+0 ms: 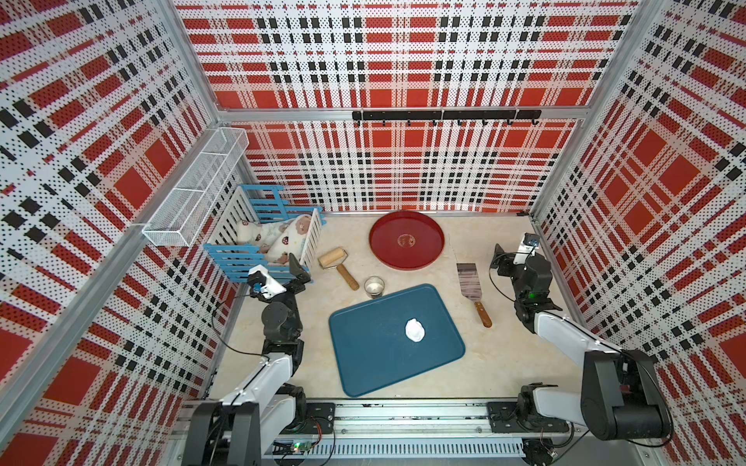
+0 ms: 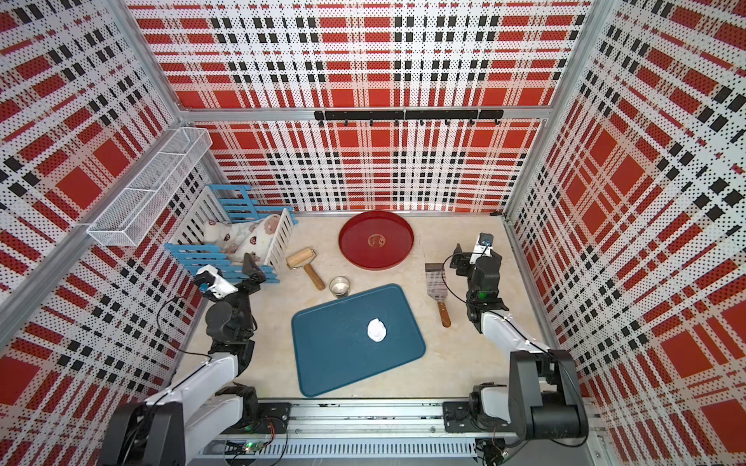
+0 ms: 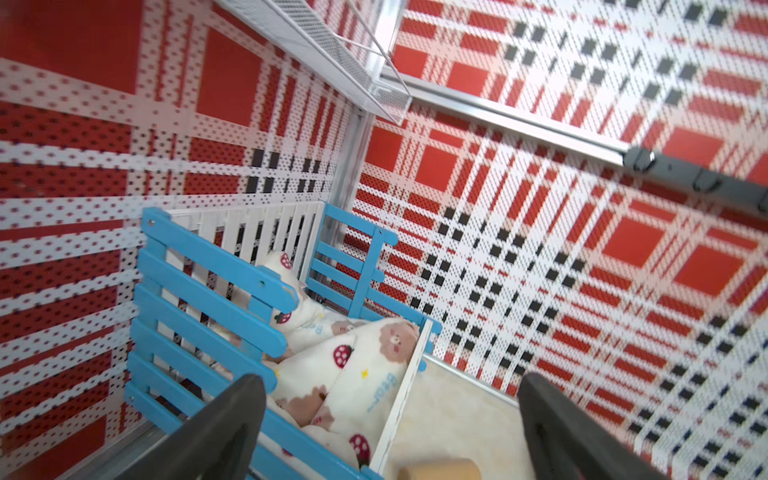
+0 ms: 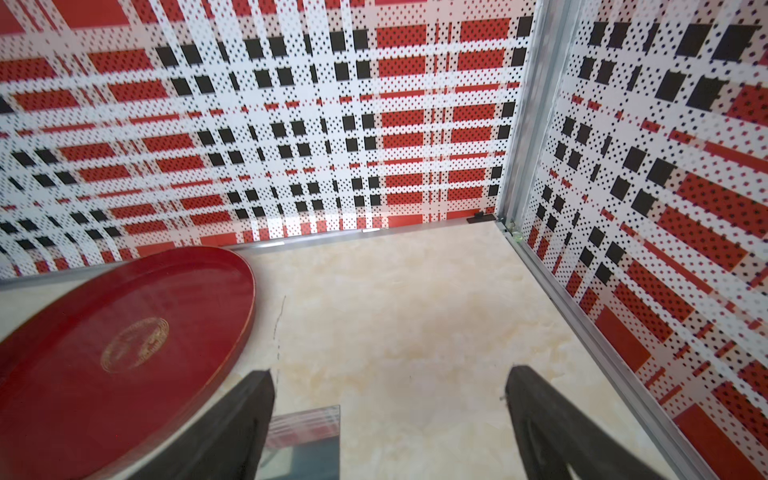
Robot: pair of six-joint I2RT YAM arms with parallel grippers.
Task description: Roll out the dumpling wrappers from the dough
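Note:
A white lump of dough [image 1: 414, 329] lies on the blue tray [image 1: 357, 341] in both top views. The roller [image 1: 333, 258] with a wooden handle lies behind it to the left, beside a small metal cup [image 1: 373, 286]. A scraper [image 1: 469, 283] with a wooden handle lies right of the tray. My left gripper, open and empty, is raised by the crib, left of the roller. My right gripper, also open and empty, is right of the scraper, facing the back.
A round red tray [image 1: 406, 256] stands at the back. A blue-and-white crib [image 1: 233, 256] with cloth items fills the back left. A wire basket [image 1: 163, 233] hangs on the left wall. The back right of the table is clear.

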